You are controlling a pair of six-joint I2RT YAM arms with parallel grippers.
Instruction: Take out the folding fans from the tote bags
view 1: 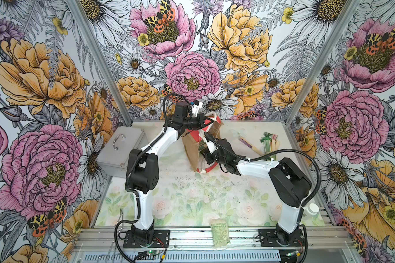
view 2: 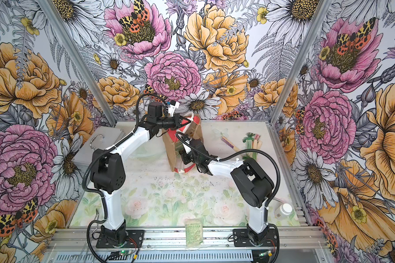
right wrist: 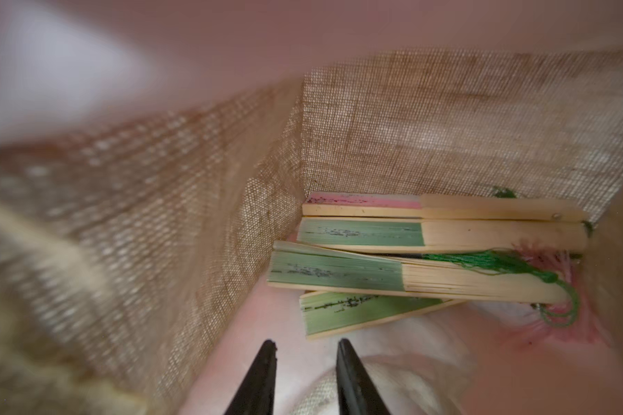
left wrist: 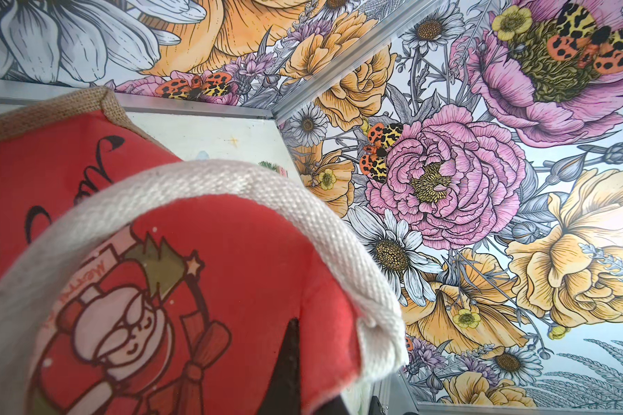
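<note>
A burlap and red tote bag (view 1: 192,153) lies on its side at the table's middle. My left gripper (view 1: 209,121) is at its top; in the left wrist view red fabric with a white handle (left wrist: 207,180) fills the lower left, and the gripper is shut, though its tips are largely hidden. My right gripper is inside the bag, part open with nothing between its fingers. Ahead of it lie several folded fans: pink (right wrist: 363,200), green (right wrist: 353,231), another green (right wrist: 332,269) and one beneath (right wrist: 339,318), with green and pink tassels.
Fans (view 1: 250,144) with tassels lie on the table right of the bag. A grey metal box (view 1: 118,151) stands at the left, a white jar (view 1: 311,209) at front right, a paper packet (view 1: 219,232) on the front rail. The front middle is clear.
</note>
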